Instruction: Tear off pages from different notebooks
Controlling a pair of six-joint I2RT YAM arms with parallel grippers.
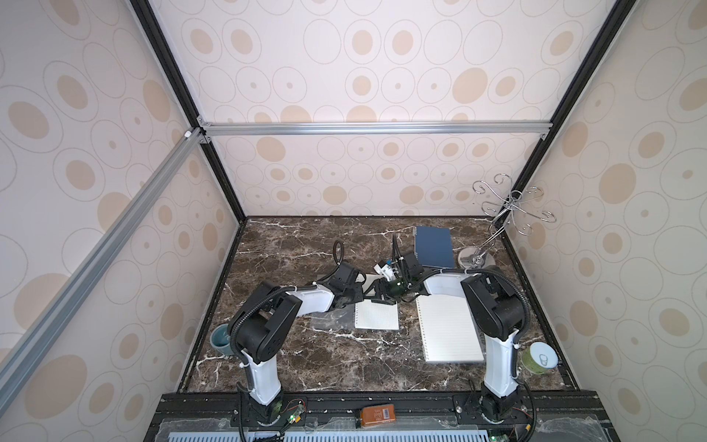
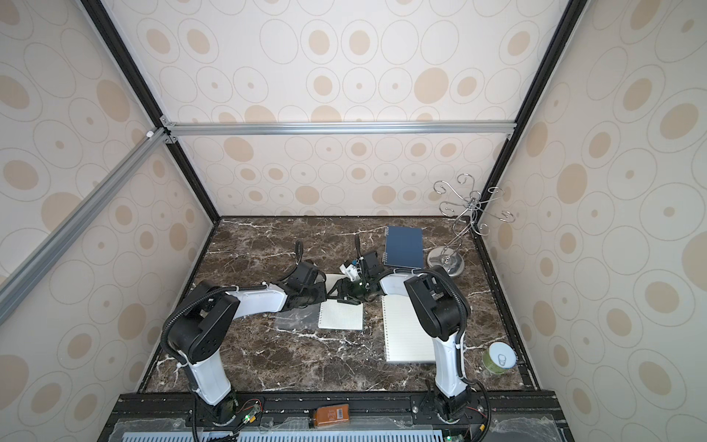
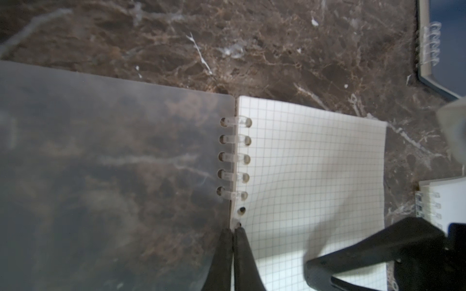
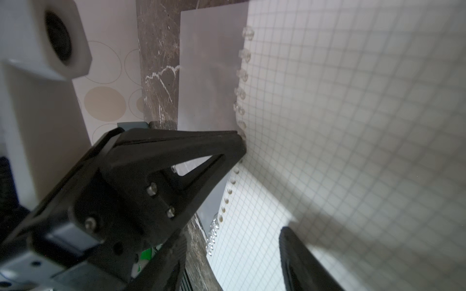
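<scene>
A small squared-paper notebook [image 1: 377, 315] lies open at the centre, its translucent cover [image 3: 111, 145] folded left, clear rings [image 3: 235, 157] along the spine. My left gripper is shut, its fingertips down on that spine below the visible rings, with nothing visible between them. My right gripper is over the squared page, its two dark fingers part open at the bottom of the right wrist view. The left gripper's black body also reaches into that view, its tip at the rings. Whether the page is gripped anywhere is hidden.
A larger lined notebook [image 1: 449, 331] lies at the right, a blue notebook [image 1: 433, 246] behind it. A metal stand [image 1: 478, 258] is at back right, a green can [image 1: 541, 357] at front right, a teal cup [image 1: 219, 339] at left. The back left table is clear.
</scene>
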